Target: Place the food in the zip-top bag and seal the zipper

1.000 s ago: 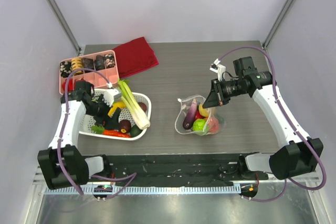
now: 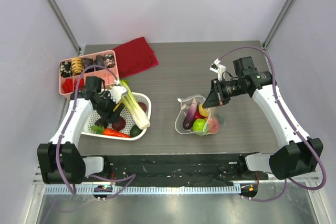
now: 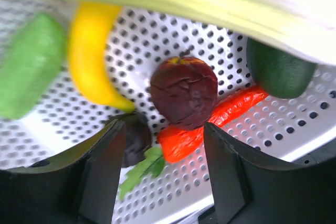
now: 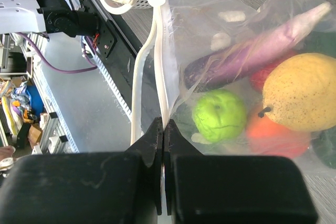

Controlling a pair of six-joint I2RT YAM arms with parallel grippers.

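My left gripper hangs part open over the white basket, nothing between its fingers, above a dark round fruit, a red carrot-like pepper, a banana, an avocado and celery. My right gripper is shut on the edge of the clear zip bag at its zipper. The bag holds an eggplant, a green apple, a yellow pear-like fruit and red items.
A pink divided tray sits at the back left, beside a folded red cloth. The back middle and back right of the table are bare.
The left arm has shifted over the basket, up from low among the food. The right arm and bag look unchanged.
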